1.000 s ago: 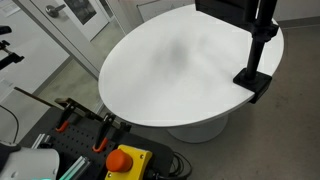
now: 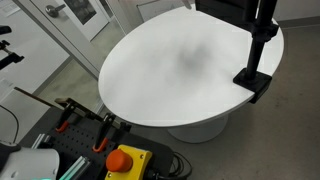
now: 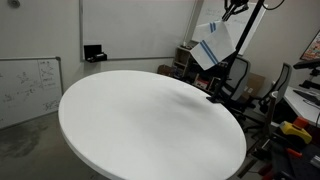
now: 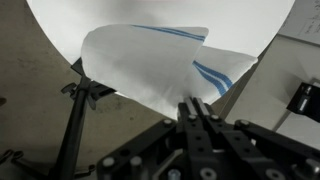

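Note:
A white towel (image 3: 212, 45) with blue stripes hangs in the air above the far right part of the round white table in exterior view 2. At its top is my gripper (image 3: 231, 12), small and dark in that view. In the wrist view the gripper is shut, and the towel (image 4: 150, 62) spreads out from the fingertips, with its striped corner beside them. Exactly how much cloth lies between the fingers is hidden. In exterior view 1 the gripper is out of view, and only a small pale bit shows at the top edge.
The white table top (image 2: 165, 75) is bare. A black post (image 2: 257, 50) is fixed at its edge on a dark base (image 2: 251, 82). An orange-red button on a yellow box (image 2: 121, 161) sits at the near front, with cables beside it.
A small pale bit has come into exterior view 1 at the top edge, above the table. The table, post and button box stand as before.

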